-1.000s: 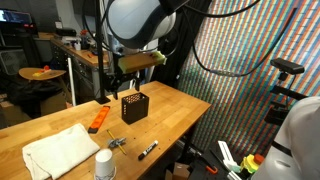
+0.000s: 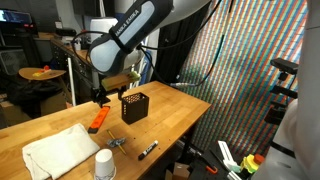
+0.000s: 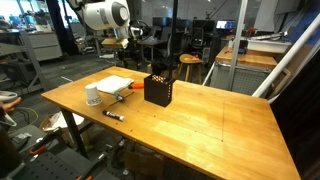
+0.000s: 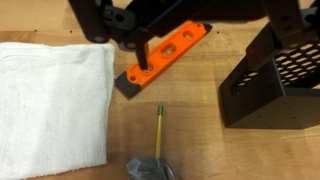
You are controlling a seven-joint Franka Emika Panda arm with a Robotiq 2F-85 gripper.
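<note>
My gripper (image 2: 111, 95) hangs above the table with its fingers apart and nothing seen between them. In the wrist view, one dark finger (image 4: 139, 52) overlaps the orange level (image 4: 165, 60), which lies flat on the wood. At the right of that view is a black perforated basket (image 4: 270, 98), partly covered by the other side of the gripper. A white towel (image 4: 55, 110) is spread at the left. Below the level lies a yellow pencil-like stick (image 4: 159, 125), beside a greyish object (image 4: 150, 169) cut off by the frame edge.
A white cup (image 3: 92, 95) stands near the towel (image 3: 116, 83). A dark marker-like tool (image 3: 113, 115) lies near the table's front edge. The basket (image 3: 158, 91) stands upright, with a wide bare stretch of table (image 3: 225, 125) beyond it.
In exterior view 1, the arm and gripper have shifted left from near the basket toward the orange level. The objects on the table have stayed in place.
</note>
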